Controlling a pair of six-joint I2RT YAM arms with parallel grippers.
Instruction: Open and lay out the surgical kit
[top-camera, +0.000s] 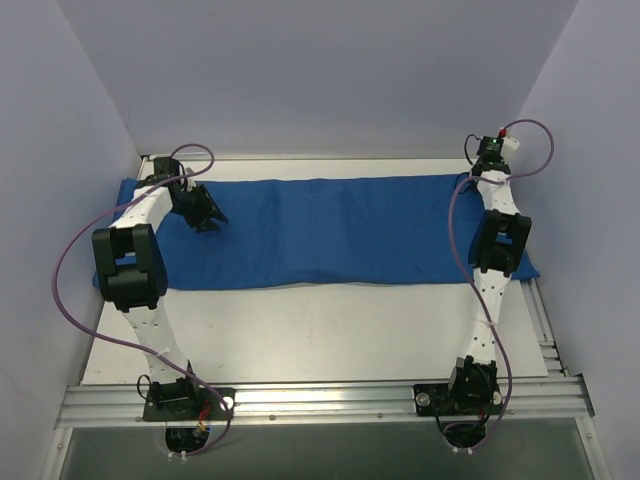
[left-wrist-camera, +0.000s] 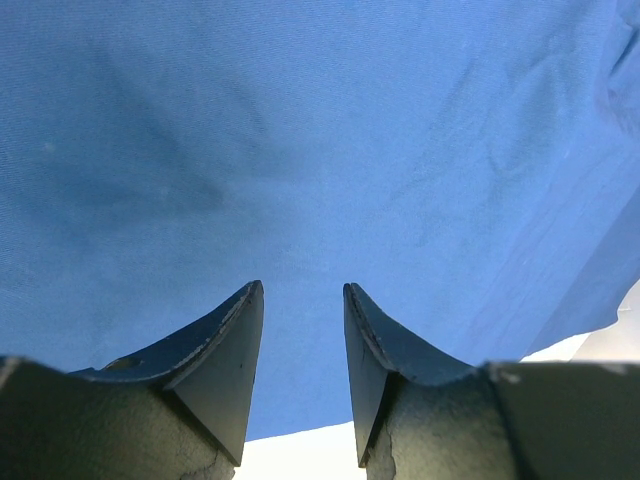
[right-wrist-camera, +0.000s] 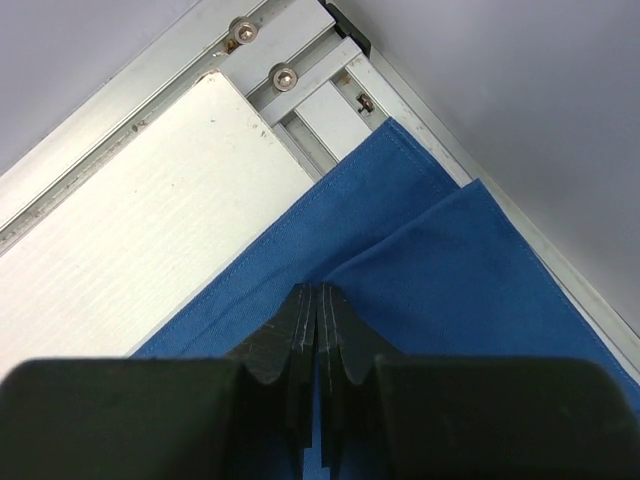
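A wide blue cloth (top-camera: 340, 230) lies spread across the table, its right part layered near the corner. In the right wrist view my right gripper is shut on a fold of the blue cloth (right-wrist-camera: 430, 260), close to where its top layer overlaps the one below. From above, that gripper is mostly hidden behind its own arm at the cloth's right end. My left gripper stands open over the cloth's left part, with only blue fabric (left-wrist-camera: 300, 180) beneath it and nothing between its fingers.
Bare white table (top-camera: 300, 335) runs along the front of the cloth. A metal rail (top-camera: 320, 392) crosses the front edge, and grey walls (top-camera: 580, 150) close in the sides and back. In the right wrist view, metal framing (right-wrist-camera: 335, 115) borders the table's corner.
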